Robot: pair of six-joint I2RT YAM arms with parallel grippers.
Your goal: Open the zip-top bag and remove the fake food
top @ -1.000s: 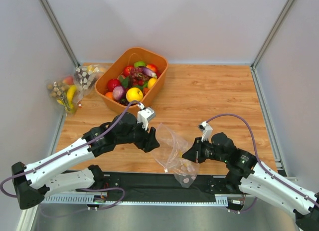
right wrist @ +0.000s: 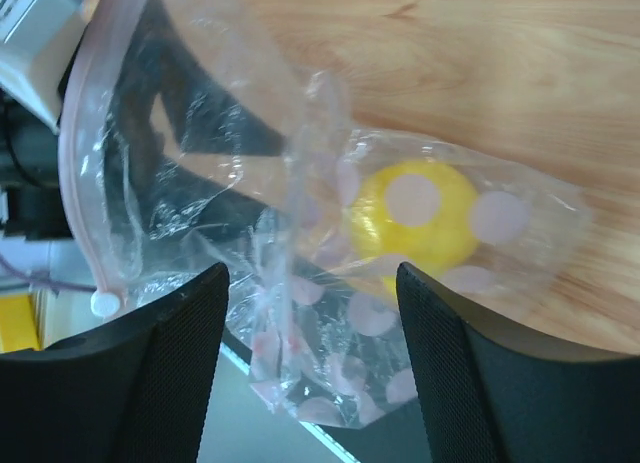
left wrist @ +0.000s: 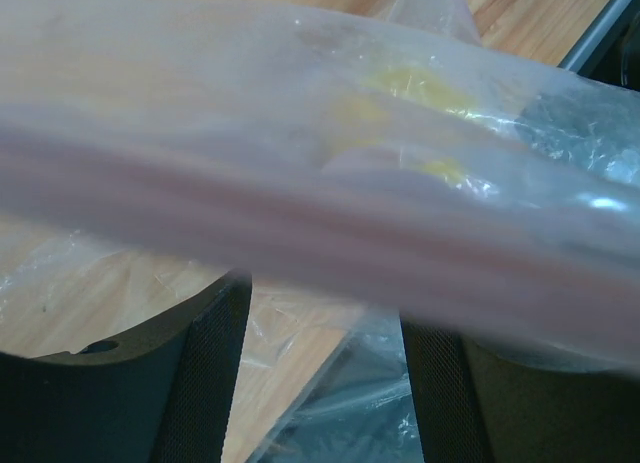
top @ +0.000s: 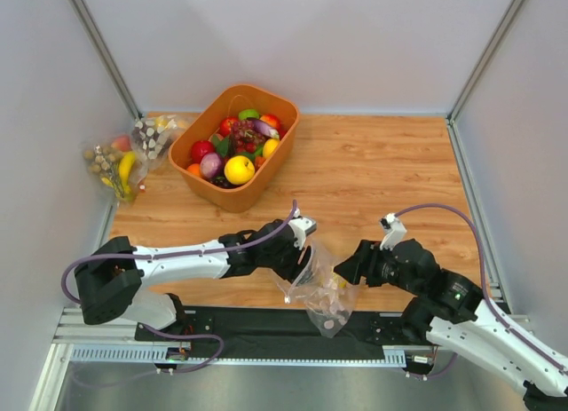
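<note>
The clear zip top bag (top: 321,291) lies at the table's front edge, its dotted end hanging over. A yellow fake food piece (right wrist: 415,213) shows through its film in the right wrist view. My left gripper (top: 300,271) is at the bag's mouth. In the left wrist view the pinkish zip rim (left wrist: 300,233) crosses close over its fingers (left wrist: 215,353), which stand apart with film behind; whether they pinch any film cannot be told. My right gripper (top: 344,276) stands open beside the bag's right side, nothing held between its fingers.
An orange bin (top: 235,198) of fake fruit and vegetables stands at the back left. Two other filled bags, one with a banana (top: 126,169) and one with dark pieces (top: 151,138), lie left of it. The table's right and back are otherwise clear.
My left gripper has moved right and forward to the bag's mouth. The right gripper has shifted slightly right and its fingers have spread off the bag.
</note>
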